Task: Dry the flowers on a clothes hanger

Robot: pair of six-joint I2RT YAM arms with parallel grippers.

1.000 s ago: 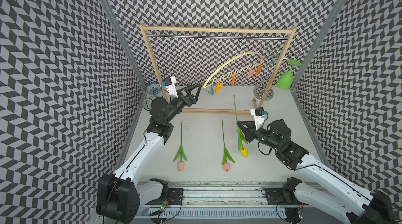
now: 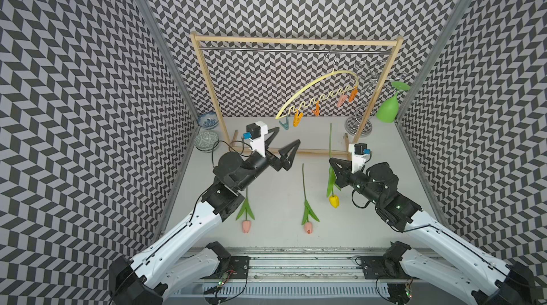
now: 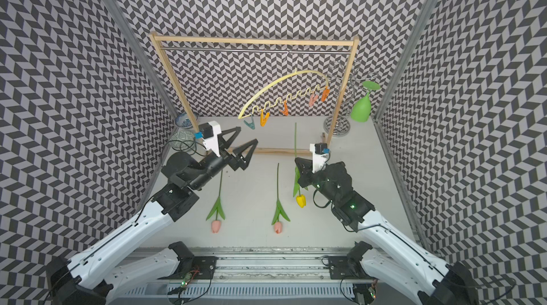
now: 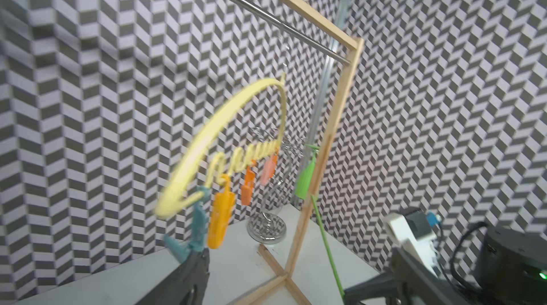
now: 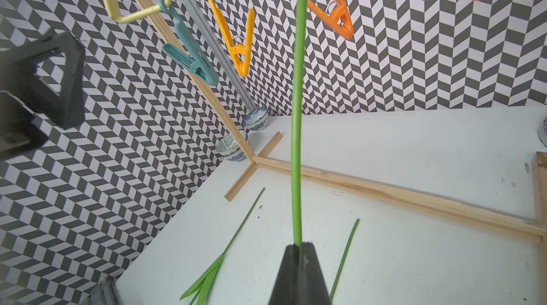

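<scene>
The yellow tulip [image 2: 334, 202] hangs bloom-down in my right gripper, which is shut on its stem; the bare green stem [image 5: 297, 111] points up past the fingers. My left gripper [image 2: 287, 135] is open and empty, below and in front of the left end of the yellow hanger [image 2: 310, 84]. Closest to it is the teal clip [image 4: 197, 228], just beyond the left finger in the left wrist view. Farther along hang a yellow-orange clip [image 4: 221, 216], an orange clip [image 4: 247, 186] and a pink clip [image 4: 267, 170]. Two pink tulips [image 2: 246, 225] lie on the table.
The wooden rack [image 2: 296, 40] spans the back, its lower bar [image 5: 398, 191] low across the table. Bowls [image 2: 206, 140] stand at left; an upside-down green wine glass and a wire stand [image 2: 359, 126] are at right. The table's front corners are clear.
My left gripper has swung right and back toward me, with its fingers now wider. The right gripper shifted slightly right, carrying the yellow tulip.
</scene>
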